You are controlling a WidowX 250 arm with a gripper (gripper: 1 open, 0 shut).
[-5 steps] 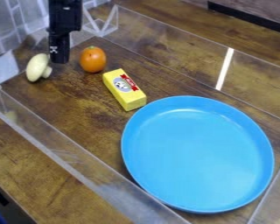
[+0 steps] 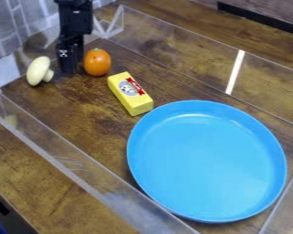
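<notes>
My black gripper [image 2: 66, 57] reaches down at the upper left, its fingers low over the table between a pale oval object [image 2: 40, 70] and an orange round fruit [image 2: 98, 62]. The fingers are dark and small, and whether anything sits between them is hard to see. A yellow box with a red-and-white label [image 2: 129, 96] lies just left of centre, and a large blue plate [image 2: 205, 157] fills the lower right.
The wooden table [image 2: 63, 174] is bare at the lower left and upper right. Clear plastic edges border the work area on the left and bottom.
The gripper has shifted slightly near the pale object and orange fruit. The objects on the table look essentially unmoved.
</notes>
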